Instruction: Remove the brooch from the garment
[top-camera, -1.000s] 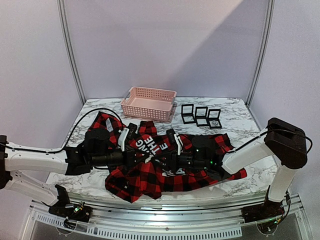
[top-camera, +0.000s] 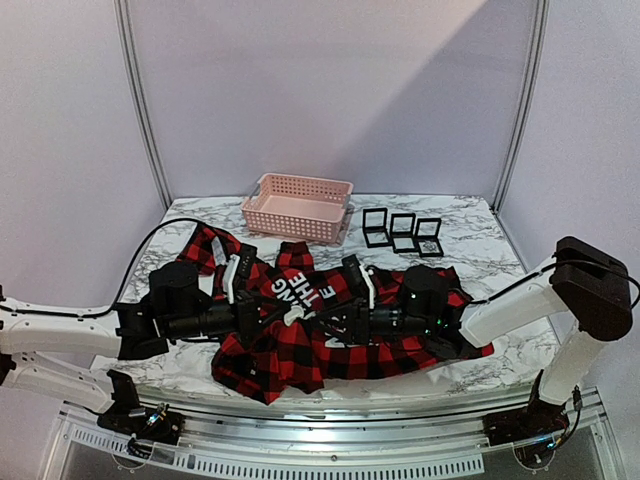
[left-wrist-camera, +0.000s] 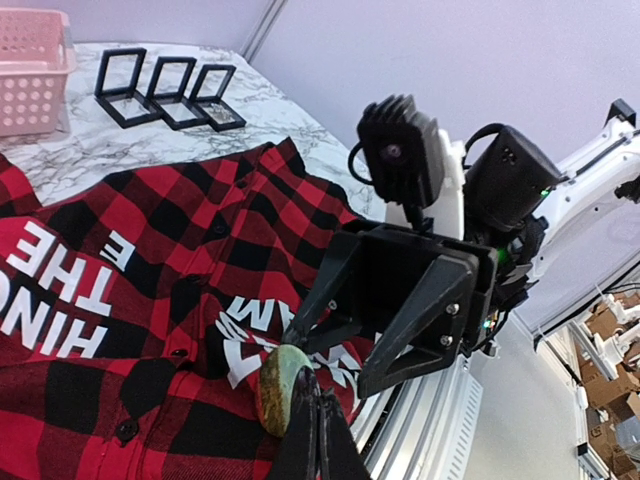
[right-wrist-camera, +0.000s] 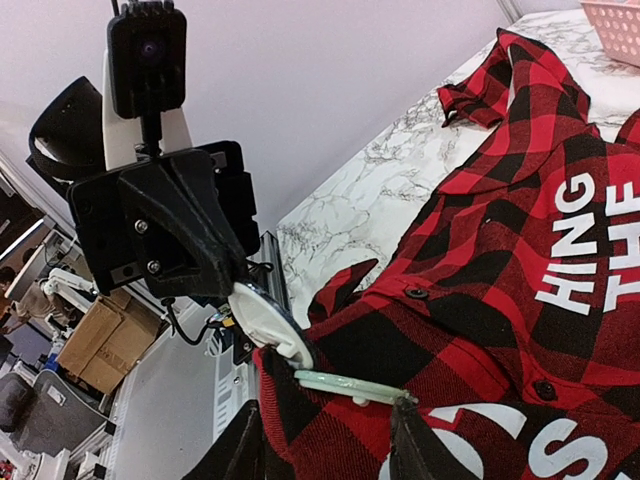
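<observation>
The brooch, a round pale disc (left-wrist-camera: 283, 388), stands tilted up from the red-and-black checked garment (top-camera: 300, 362). At its rim my left gripper is shut, and cloth is bunched up below it. In the right wrist view the white back of the brooch (right-wrist-camera: 265, 325) shows at the left fingertips. A pale greenish bar (right-wrist-camera: 350, 388), which looks like its pin, runs from near the disc across the cloth. My right gripper is open, its fingers at either side of the bar. Whether the pin still passes through cloth cannot be told.
A pink basket (top-camera: 298, 214) stands at the back of the marble table (top-camera: 465, 214). To its right are three small black frames (top-camera: 403, 240). The two grippers face each other closely over the garment.
My right gripper drew back to the right. The left arm has shifted slightly left, its gripper staying at the brooch.
</observation>
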